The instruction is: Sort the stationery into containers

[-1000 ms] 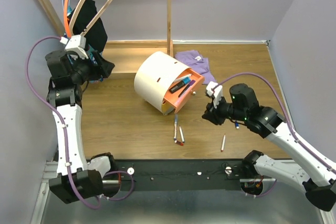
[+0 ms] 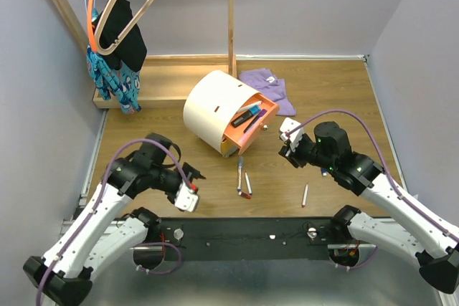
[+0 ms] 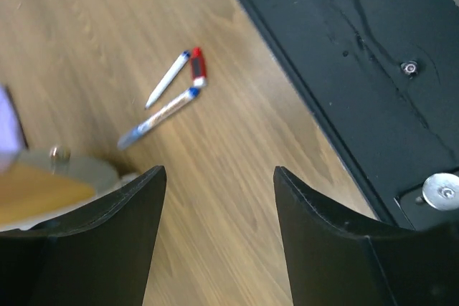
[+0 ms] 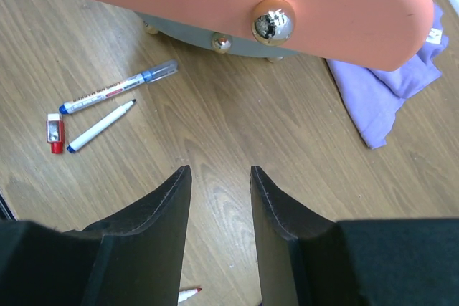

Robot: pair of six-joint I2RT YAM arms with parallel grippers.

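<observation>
The white cabinet (image 2: 215, 109) has its orange drawer (image 2: 237, 136) pulled out, with several markers inside, among them a black one (image 2: 242, 119). On the table in front lie a blue-and-white marker (image 4: 118, 90), a slim white pen (image 4: 101, 126) and a small red-capped item (image 4: 55, 132). Another white pen (image 2: 305, 195) rests near the front edge. My left gripper (image 2: 202, 176) stands open over the table, left of the loose pens; its fingers (image 3: 136, 227) have nothing between them. To the right of the drawer, my right gripper (image 2: 288, 160) is also open and empty.
A purple cloth (image 2: 269, 85) lies behind the cabinet. At the back left, a wooden rack base (image 2: 183, 80) stands with clothes on hangers (image 2: 123, 44) above it. The dark front beam (image 2: 229, 238) borders the table.
My left arm has swung from the hanging clothes at the back left to the front of the table, nearer the loose pens. The right gripper has shifted only slightly.
</observation>
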